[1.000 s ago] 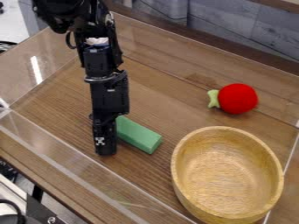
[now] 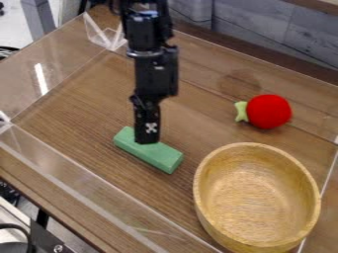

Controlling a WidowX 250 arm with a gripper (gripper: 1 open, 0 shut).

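Note:
My black gripper [image 2: 148, 126] hangs over the middle of the wooden table, just above and behind a green block [image 2: 149, 151]. It looks shut, with nothing visible between its fingers. The green block lies flat on the table.
A red round object [image 2: 270, 112] with a green tip is at the right. A large yellow bowl [image 2: 256, 212] occupies the front right. The table's left half and back [image 2: 79, 99] are largely clear, with cables and clear material along the left edge.
The arm has moved back and up from the front of the table, away from beside the green block, leaving the block lying where it was.

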